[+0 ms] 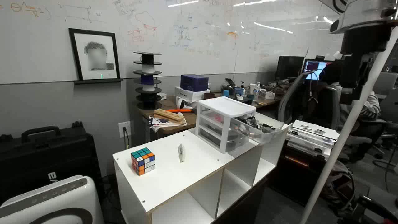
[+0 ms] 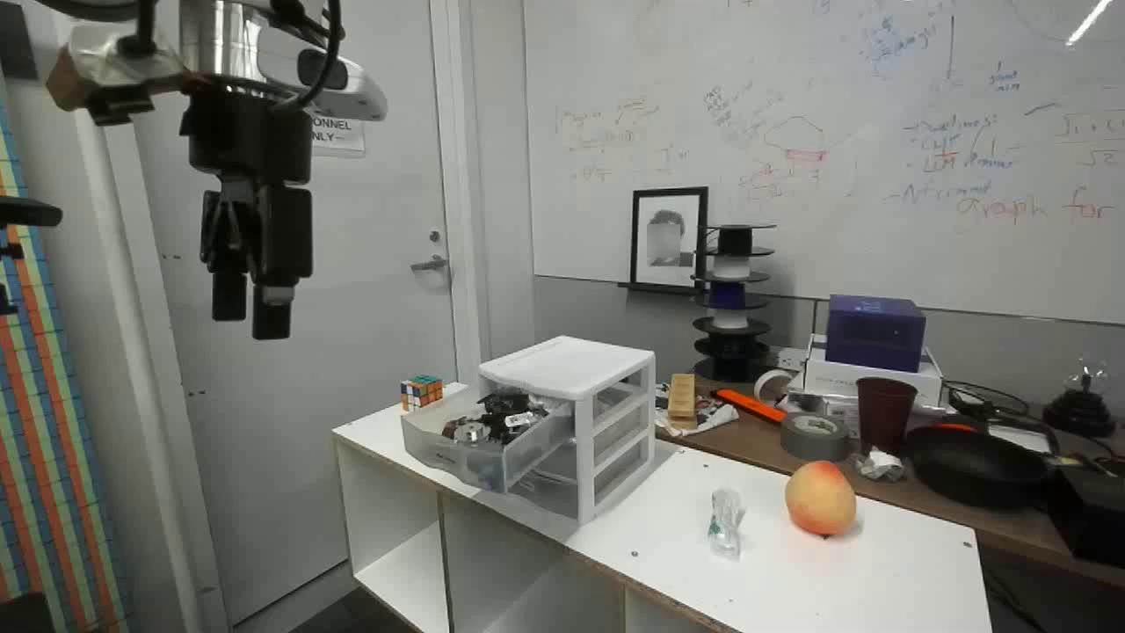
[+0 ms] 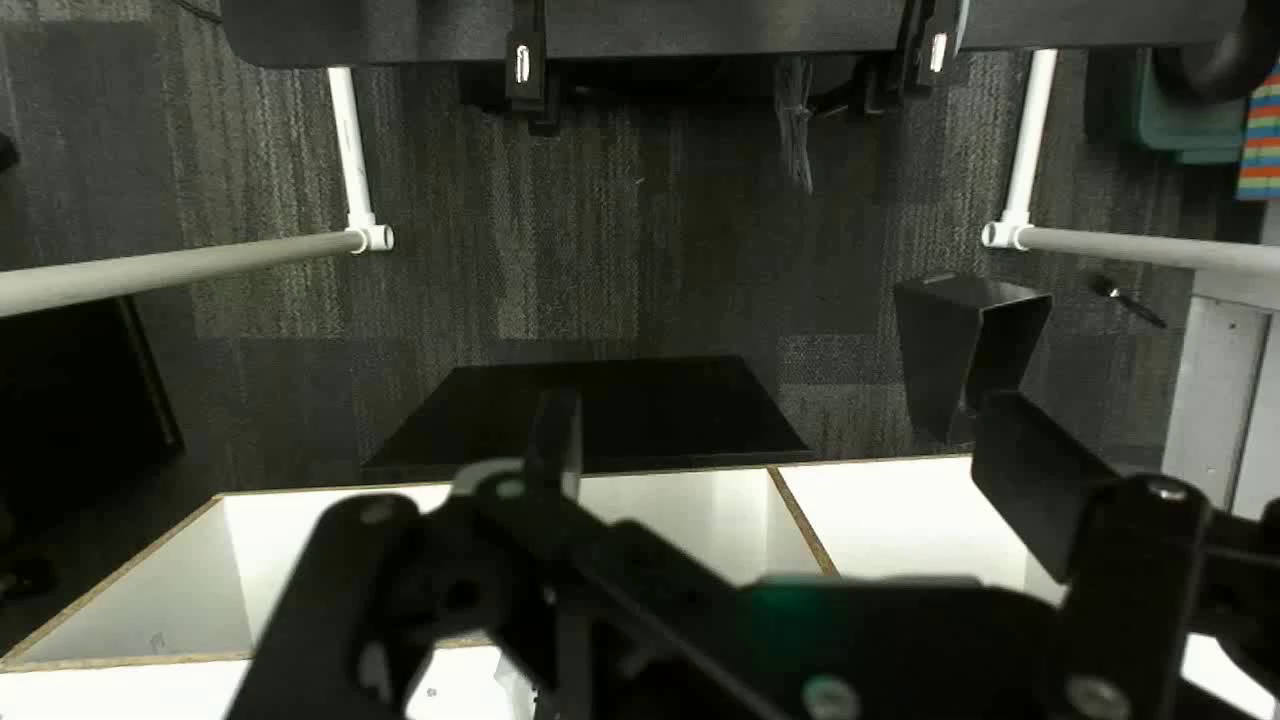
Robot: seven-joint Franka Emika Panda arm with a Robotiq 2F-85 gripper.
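Note:
My gripper is open in the wrist view, its fingers wide apart with nothing between them. In exterior view 2 it hangs at the upper left, pointing down, well above the white shelf top [image 2: 675,538]. On that top stands a drawer unit [image 1: 226,106], with its upper drawer [image 2: 464,455] pulled out and full of small dark and metallic parts. A Rubik's cube [image 1: 143,161] sits on one side of the unit, near a small pale upright item [image 1: 181,152]. On the other side lie a clear crumpled wrapper [image 2: 727,522] and an orange-yellow fruit [image 2: 820,498].
Behind the shelf, a brown desk holds a purple box [image 2: 873,333], a dark red cup [image 2: 883,411], tape [image 2: 814,436] and a black pan [image 2: 976,468]. A spool stack [image 1: 147,80] stands by the wall. The air around my gripper looks clear.

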